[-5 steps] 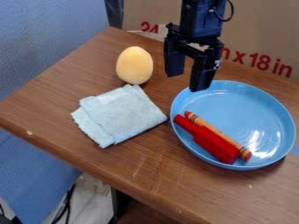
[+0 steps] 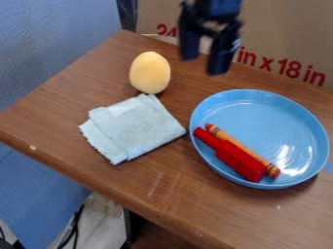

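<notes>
My gripper (image 2: 203, 44) hangs at the top centre, blurred, above the gap between a yellow egg-shaped object (image 2: 150, 72) and a blue plate (image 2: 277, 129); its fingers point down and appear apart, with nothing visible between them. A red cylindrical object (image 2: 220, 153) and an orange crayon-like stick (image 2: 246, 148) lie on the plate. A folded pale cloth (image 2: 132, 129) lies left of the plate, below the egg.
A wooden table (image 2: 65, 107) holds these things, with bare space at the left and front. A cardboard box (image 2: 286, 53) stands behind. Blue material (image 2: 39, 58) lies beyond the table's left edge.
My gripper has risen and is now motion-blurred. The objects on the table are where they were.
</notes>
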